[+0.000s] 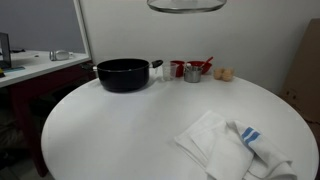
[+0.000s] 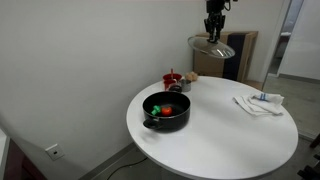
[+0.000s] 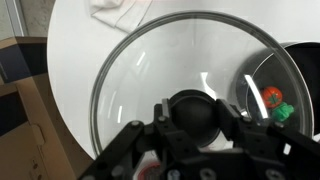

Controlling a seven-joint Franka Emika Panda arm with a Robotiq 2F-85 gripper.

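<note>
High above the table, my gripper [image 2: 214, 36] is shut on the black knob of a glass lid [image 2: 222, 49]. From the wrist, the round knob [image 3: 194, 117] shows between the fingers, with the clear lid [image 3: 130, 85] spread out beneath. In exterior view 1 only the lid's lower rim [image 1: 188, 10] is visible at the top edge; the gripper is out of that frame. An uncovered black pot [image 1: 124, 74] stands at the table's back left. Inside it lie a red item [image 2: 167, 111] and a green item [image 2: 156, 109].
Behind the pot are red containers [image 1: 201, 67], a metal cup [image 1: 192, 75], a clear glass [image 1: 169, 70] and brown eggs [image 1: 225, 75]. A white towel with blue stripes [image 1: 232, 149] lies at the front right. The middle of the white table [image 1: 130, 135] is clear.
</note>
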